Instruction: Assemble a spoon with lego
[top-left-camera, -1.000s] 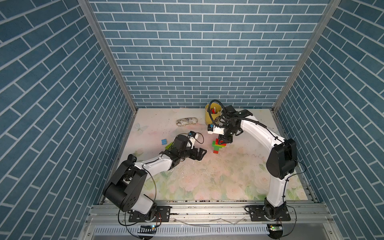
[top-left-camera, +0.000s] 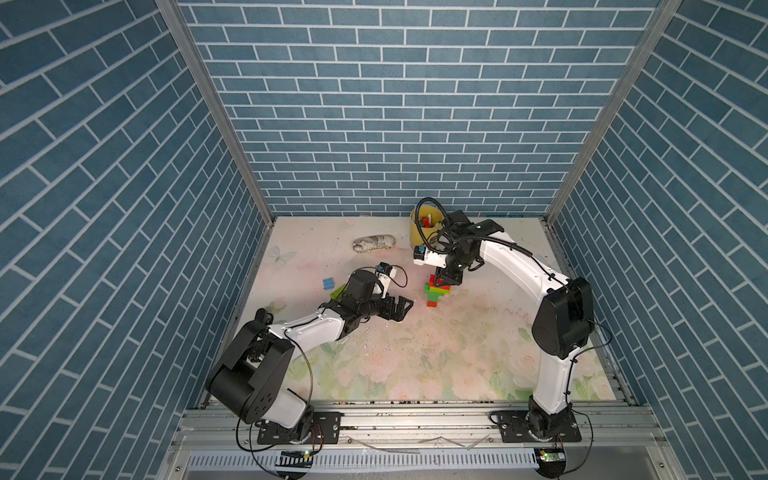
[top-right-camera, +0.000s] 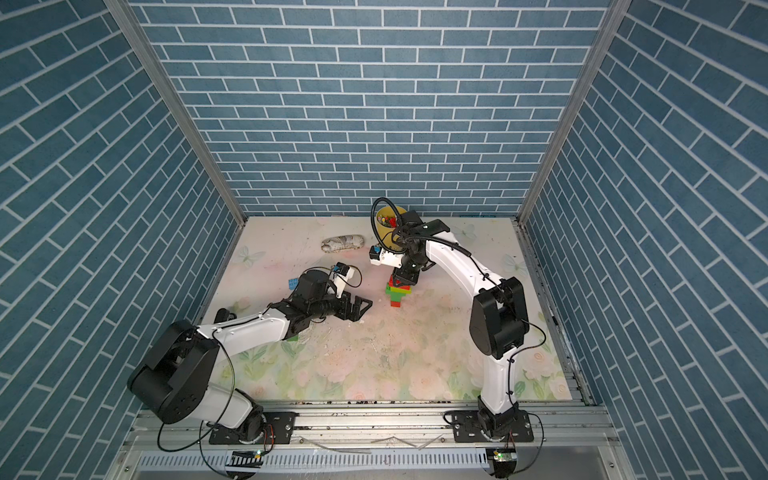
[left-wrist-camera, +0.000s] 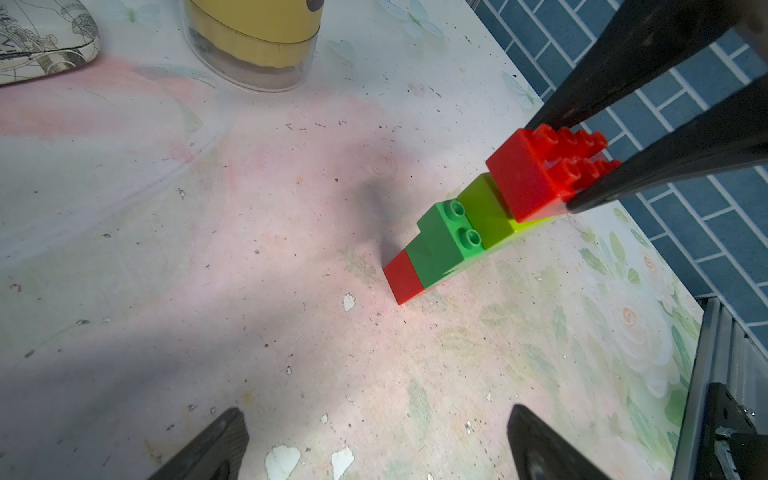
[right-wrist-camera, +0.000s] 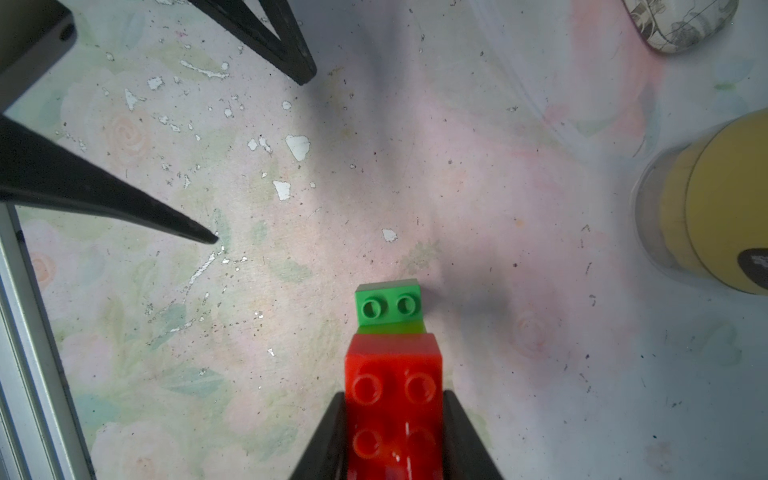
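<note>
A staggered stack of bricks stands on the table under my right gripper, which is shut on the red top brick (left-wrist-camera: 528, 176). Under that come a lime brick (left-wrist-camera: 489, 209), a green brick (left-wrist-camera: 441, 244) with two bare studs, and a small red brick (left-wrist-camera: 403, 277) lowest. The lowest brick touches the table. To the left of the stack, my left gripper stands open and empty, its fingers wide apart and pointing toward the stack.
A blue brick (top-left-camera: 329, 283) lies at left on the table; a green piece (top-left-camera: 338, 292) is partly hidden by the left arm. At the back stand a yellow tub (top-left-camera: 417, 236) holding bricks and a patterned case (top-left-camera: 373, 243). The front table is clear.
The right gripper and its red top brick have shifted very slightly left. The left arm has kept still.
</note>
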